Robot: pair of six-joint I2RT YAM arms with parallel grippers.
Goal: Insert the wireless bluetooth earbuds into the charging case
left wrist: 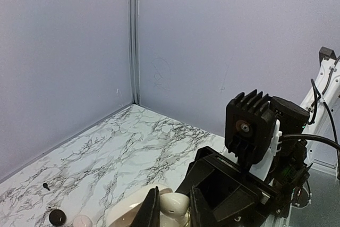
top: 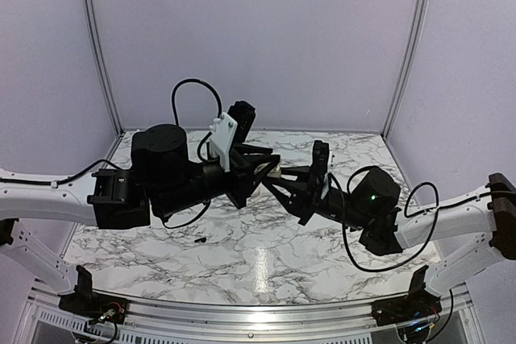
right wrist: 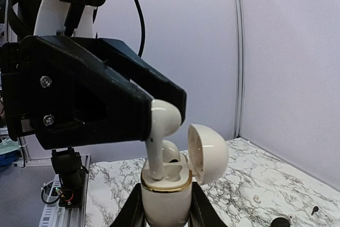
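Note:
My right gripper is shut on the white charging case [right wrist: 166, 195], whose lid [right wrist: 208, 153] stands open beside it. Above the case, my left gripper is shut on a white earbud [right wrist: 166, 114], its stem pointing down at the case's top. A second rounded white piece [right wrist: 170, 150] shows inside the case, behind that stem. In the top view both grippers meet at the middle, hiding most of the case.
Small black items lie on the marble table [top: 339, 263], among them a round black piece [left wrist: 57, 217] beside a pale round piece [left wrist: 82, 221]. The table's front half is mostly clear. Walls enclose the back and sides.

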